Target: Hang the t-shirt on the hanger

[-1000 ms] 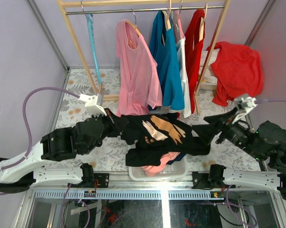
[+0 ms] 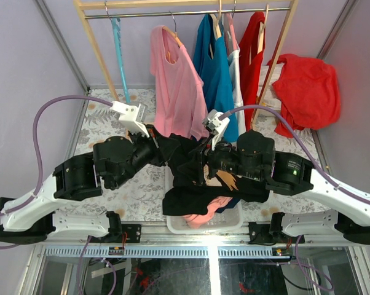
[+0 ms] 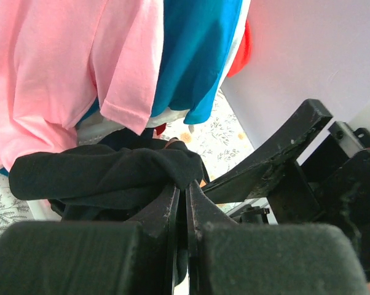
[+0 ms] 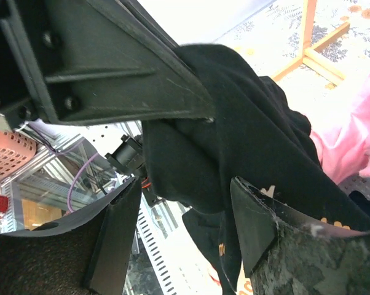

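Note:
The black t-shirt [image 2: 209,196] hangs bunched over the white bin, its tan print partly covered by my arms. My left gripper is shut on a fold of this shirt, which rises from its fingertips in the left wrist view. Close beside it, my right gripper is part open, with black cloth [image 4: 191,166] showing in and beyond the gap between its fingers. From above, both grippers meet near the shirt's upper edge. An empty light-blue hanger [image 2: 118,58] hangs at the left of the rail.
The rail [image 2: 142,15] carries a pink shirt [image 2: 176,86], a blue shirt [image 2: 216,80], and white and red garments. A red cloth [image 2: 308,89] lies at the right. The white bin [image 2: 176,225] holds more clothes. Patterned floor is clear at the left.
My right arm has swung left from the right side to the shirt beside the left gripper. The left gripper has moved slightly right, and my right gripper and arm now cover much of the shirt's print.

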